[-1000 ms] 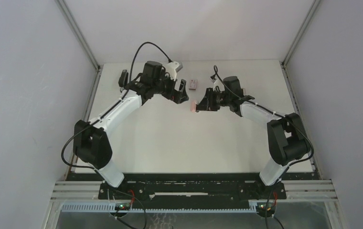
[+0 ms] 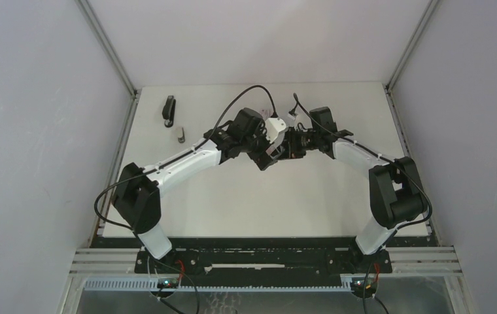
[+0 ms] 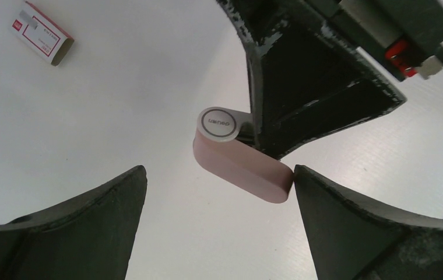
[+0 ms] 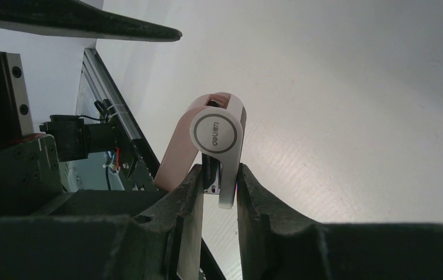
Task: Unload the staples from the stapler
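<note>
A small pink-and-grey stapler [image 4: 179, 140] with a round lettered cap is clasped in my right gripper, which is shut on its grey lower arm. Its pink arm is swung apart from the grey one, and dark metal shows in between. My left gripper is open, with the stapler's pink arm [image 3: 239, 166] lying ahead of the gap, its end by the right-hand finger [image 3: 330, 216]; whether they touch, I cannot tell. One left finger [image 4: 132, 28] crosses the upper left of the right wrist view. From above, the grippers partly hide the stapler.
A white-and-red box [image 3: 41, 32] lies on the table, mostly hidden by the left arm from above. At the back left lie a black stapler-like tool [image 2: 169, 111] and a small grey item [image 2: 180, 135]. The table's front half [image 2: 259, 209] is bare.
My left gripper has moved right and toward the front, up to the stapler, covering part of it and most of the box from above. The right arm has hardly moved.
</note>
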